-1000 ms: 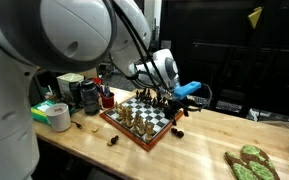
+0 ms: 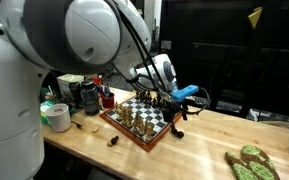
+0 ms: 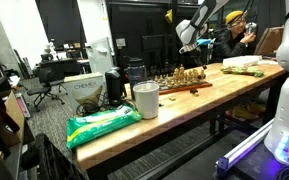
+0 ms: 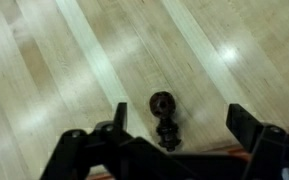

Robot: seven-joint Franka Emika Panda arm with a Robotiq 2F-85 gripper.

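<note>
A dark brown chess piece (image 4: 165, 120) lies on the wooden tabletop in the wrist view, between and a little ahead of my open fingers. The same dark piece (image 2: 178, 133) shows just off the right edge of the chessboard in exterior view 1. My gripper stands open above it, nothing held. From the side, the gripper (image 2: 189, 110) hangs over the table just right of the board. The chessboard (image 2: 152, 146) carries light pieces along its near side and dark pieces along its far side.
Another small dark piece (image 2: 113, 141) lies in front of the board. A white mug (image 2: 58, 117), a red cup (image 2: 108, 101) and dark jars stand left of it. At the right lies a green patterned item (image 2: 250, 163). Bare table lies between that item and the board.
My gripper has moved slightly downward, near the dark piece beside the board. The board and its pieces look unmoved.
</note>
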